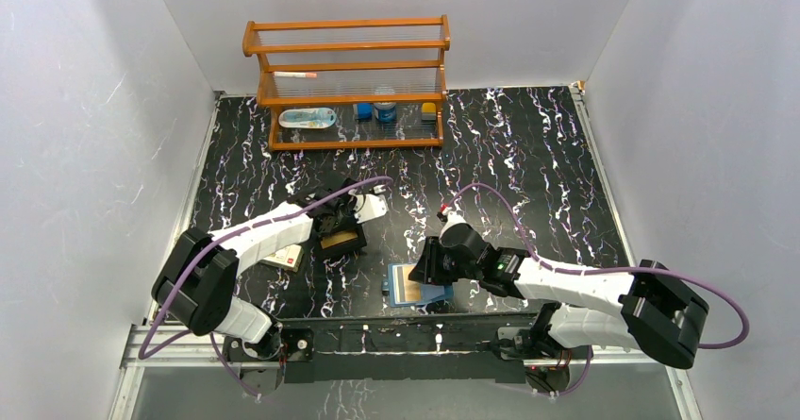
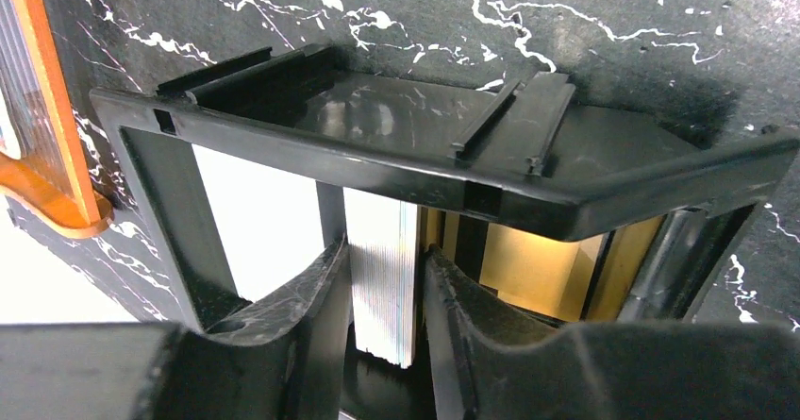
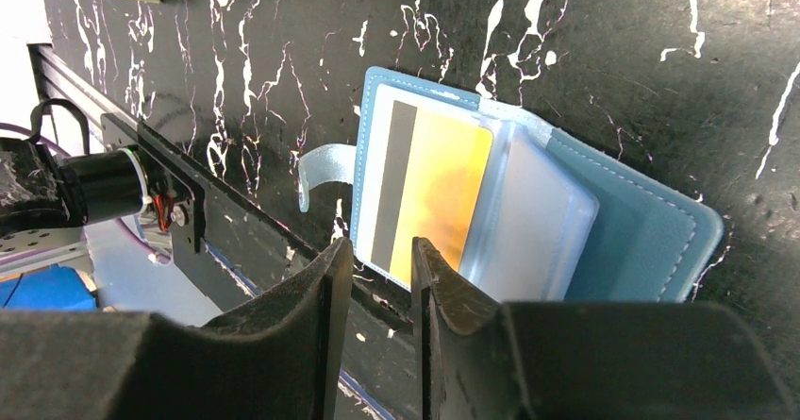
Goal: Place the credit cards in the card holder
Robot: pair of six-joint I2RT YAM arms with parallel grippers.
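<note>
A black box (image 1: 341, 242) stands left of centre, its compartments holding a white-edged stack of cards (image 2: 380, 269) and yellow pieces (image 2: 538, 269). My left gripper reaches into it, fingers on either side of the card stack; whether they press on it cannot be told. The light-blue card holder (image 3: 623, 217) lies spread on the table near the front edge, with a yellow and white card (image 3: 443, 189) in its left sleeve and a clear sleeve beside it. Over the holder's near side, my right gripper is open, nothing between its fingers.
A white box (image 1: 283, 257) lies left of the black box, partly behind the left arm. At the back stands a wooden rack (image 1: 349, 144) with several items. The table's right and middle back are clear.
</note>
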